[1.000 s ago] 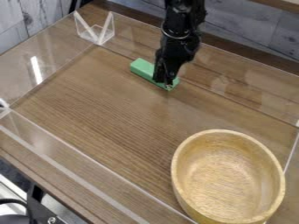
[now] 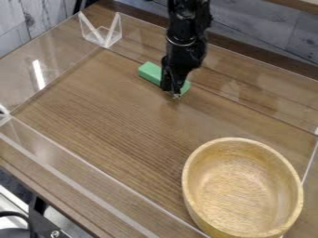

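A green block point(image 2: 152, 72) lies on the wooden table near the back middle. The black gripper point(image 2: 170, 82) is lowered over its right part, hiding some of it. Its fingertips are dark and small, so whether anything sits between them is hard to see.
A large tan bowl point(image 2: 243, 218) fills the front right of the table. Clear plastic pieces stand at the back left and left edge. The centre and left of the table are bare.
The gripper has shifted slightly over the green block. The block looks to be in about the same place.
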